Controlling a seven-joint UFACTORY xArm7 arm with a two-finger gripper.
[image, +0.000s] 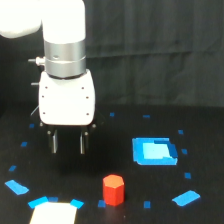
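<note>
A red block (113, 191) stands on the dark table near the front, just right of the middle. My gripper (69, 150) hangs behind it and to its left. The two dark fingers (54, 143) are spread apart, and nothing shows between them. The gripper does not touch the block. To the right and farther back lies a blue square tray (137, 150) with a pale inside.
A cream square (53, 213) is partly cut off by the bottom edge at the left. Blue tape strips (186, 198) and small blue marks dot the tabletop. Between block and tray the table looks clear.
</note>
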